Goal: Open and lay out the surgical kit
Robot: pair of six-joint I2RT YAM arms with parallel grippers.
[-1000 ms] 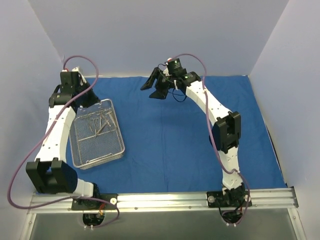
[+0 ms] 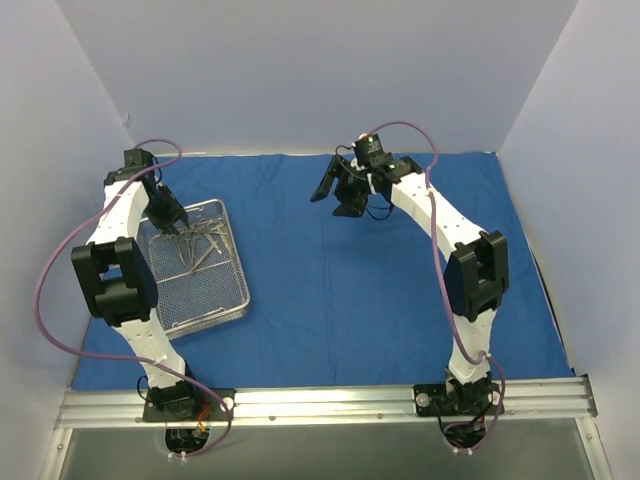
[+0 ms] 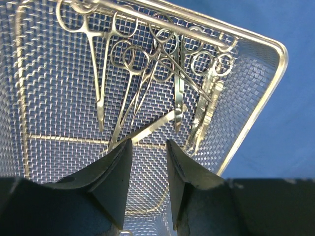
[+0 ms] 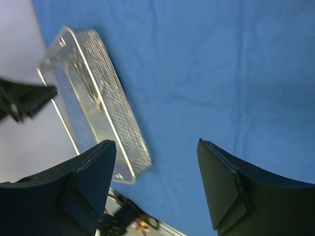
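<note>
A wire mesh tray (image 2: 195, 295) lies on the left of the blue cloth, holding several steel scissor-like instruments (image 3: 101, 83) bunched toward its back, plus flat pieces, one long bar (image 3: 155, 123) lying diagonally. My left gripper is over the tray's back half, its fingers parted by a gap, nothing seen between them. My right gripper hangs over the middle of the cloth, fingers apart and empty, clear of the tray.
The blue cloth (image 2: 325, 280) is bare across the middle and right. Pale walls enclose the back and both sides; a metal rail (image 2: 320, 395) runs along the front edge.
My left gripper has come down and slightly forward over the instruments. My right gripper has moved right and a little toward the front since about a second ago.
</note>
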